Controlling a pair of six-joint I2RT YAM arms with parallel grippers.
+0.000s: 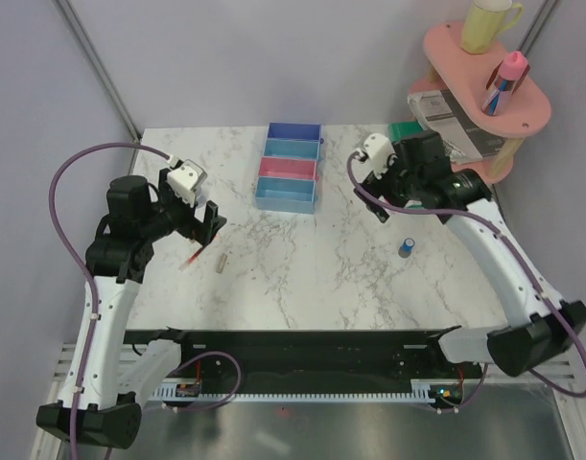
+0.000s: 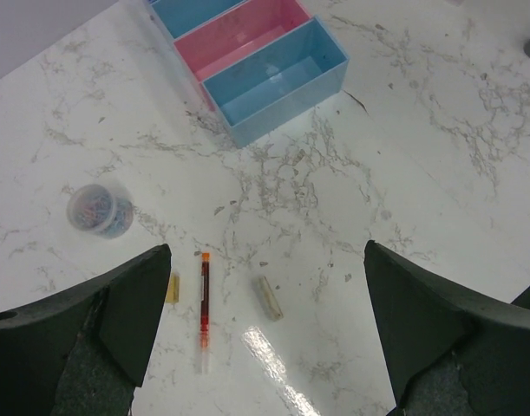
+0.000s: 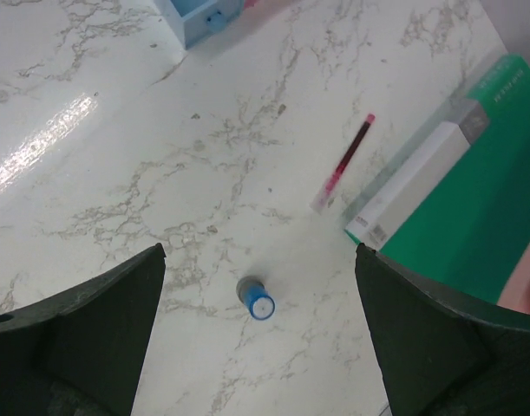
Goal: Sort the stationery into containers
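A row of joined trays, blue and pink (image 1: 288, 168), stands at the table's back middle. On the left lie a red pen (image 2: 205, 295), a small pale stick (image 2: 269, 299) and a yellow piece (image 2: 173, 289), with a round clear tub (image 2: 100, 211) behind them. My left gripper hangs open above these, holding nothing. On the right, a blue-topped small cylinder (image 3: 255, 297) and a dark red pen (image 3: 344, 162) rest on the marble. Over that side my right gripper is open and empty; in the top view its arm hides the pen.
A pink two-level shelf (image 1: 494, 72) with a yellow mug (image 1: 484, 24) and a pink-capped bottle (image 1: 506, 81) rises at the back right. A white box lies on the green mat (image 3: 481, 191) beneath it. The table's middle is bare.
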